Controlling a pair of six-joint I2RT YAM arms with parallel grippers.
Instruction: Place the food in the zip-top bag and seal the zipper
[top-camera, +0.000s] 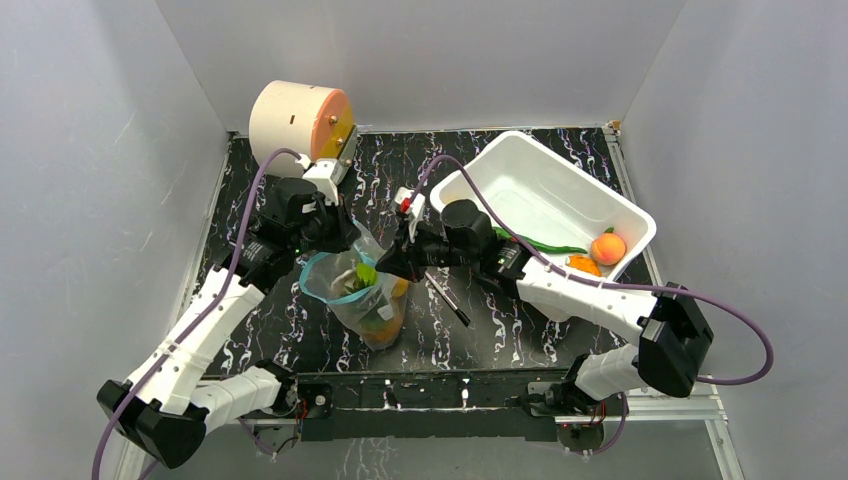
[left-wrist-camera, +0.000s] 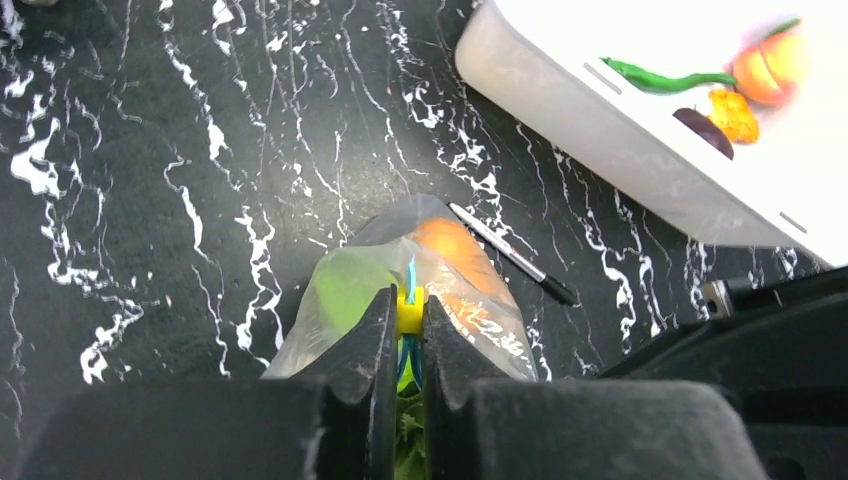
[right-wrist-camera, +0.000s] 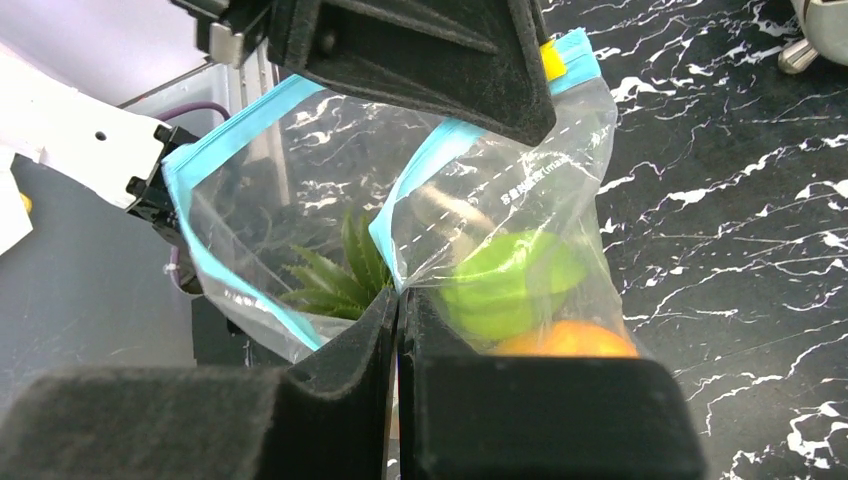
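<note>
The clear zip top bag (top-camera: 366, 315) stands with its mouth open and its light-blue zip strip (right-wrist-camera: 243, 128) spread in a loop. Green leaves (right-wrist-camera: 342, 275), a green item (right-wrist-camera: 515, 285) and an orange one (right-wrist-camera: 565, 340) show inside. At one end of the strip, the yellow zipper slider (left-wrist-camera: 409, 316) sits between the fingertips of my left gripper, which is shut on it. On the side nearer the tray, my right gripper is shut with the thin edge of the bag running into its fingertips.
A white tray (top-camera: 632, 215) at the right holds a peach (top-camera: 607, 248), a green pepper (top-camera: 555, 247) and an orange piece (top-camera: 584, 264). A black-and-silver pen (top-camera: 448, 299) lies right of the bag. Behind my left arm stands a cream drum (top-camera: 285, 120).
</note>
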